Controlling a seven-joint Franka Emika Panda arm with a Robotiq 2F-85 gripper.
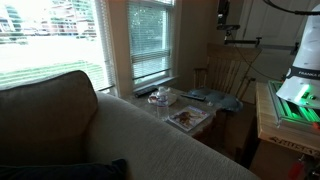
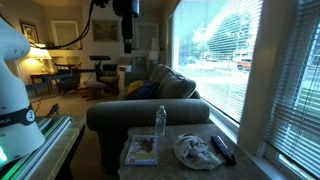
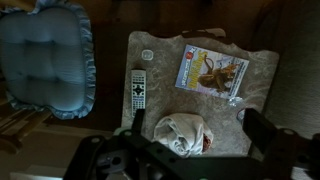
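High over a small stone-topped table, my gripper points down, its two dark fingers apart at the bottom of the wrist view with nothing held between them. On the table lie a magazine with a mammoth on its cover, a remote control and a crumpled whitish cloth. A clear water bottle stands upright behind the magazine in exterior view 2. There the gripper hangs well above the tabletop, touching none of these things. Part of the cloth's lower edge is hidden by the gripper.
The grey sofa borders the table on one side, and windows with blinds run along another. A wooden chair with a blue cushion stands beside the table. Bare tabletop shows between the remote and the magazine.
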